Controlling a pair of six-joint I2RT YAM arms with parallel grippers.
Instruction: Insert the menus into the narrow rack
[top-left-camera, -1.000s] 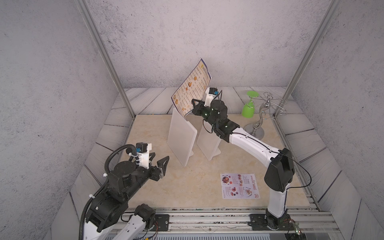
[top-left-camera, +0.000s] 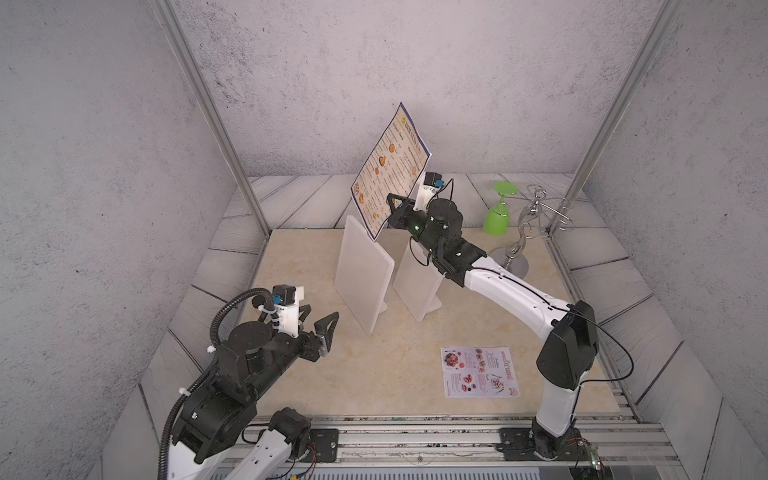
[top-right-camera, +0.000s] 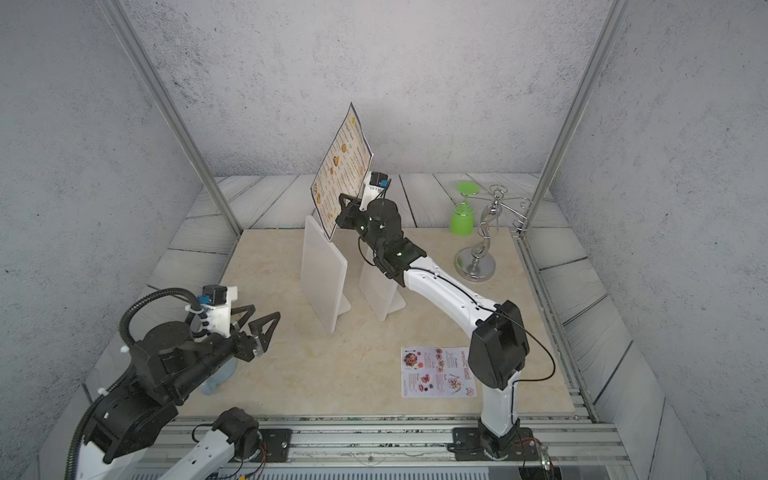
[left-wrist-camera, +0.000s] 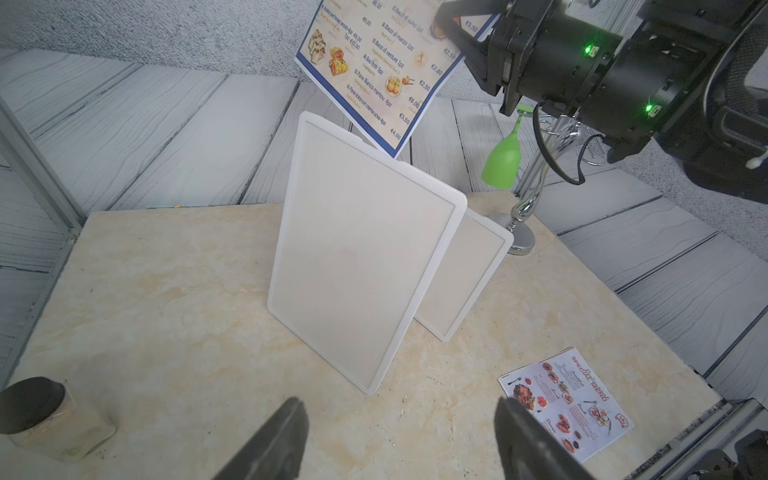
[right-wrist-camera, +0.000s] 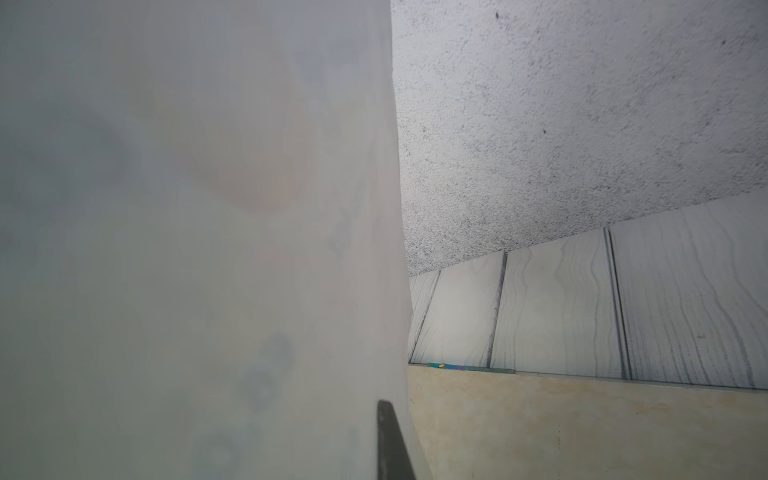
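Note:
A stiff menu sheet with a blue border (top-left-camera: 389, 172) is held up tilted above the left white stand (top-left-camera: 364, 274), its low corner close to the stand's top edge. My right gripper (top-left-camera: 392, 209) is shut on the sheet's right edge; in the right wrist view the sheet's pale back (right-wrist-camera: 200, 240) fills the left half and hides most of the fingers. A second white stand (top-left-camera: 417, 284) stands to the right. Another menu (top-left-camera: 480, 372) lies flat at the table's front right. Over the front left, my left gripper (top-left-camera: 320, 324) is open with nothing between its fingers.
Behind the right arm, a green glass (top-right-camera: 462, 220) hangs on a chrome glass holder (top-right-camera: 477, 260) at the back right. A dark-lidded jar (left-wrist-camera: 56, 416) stands at the table's front left. The tabletop centre front is bare.
My right gripper has risen slightly and shifted a little right, carrying the menu sheet up from the left stand's top edge. My left arm has not visibly moved.

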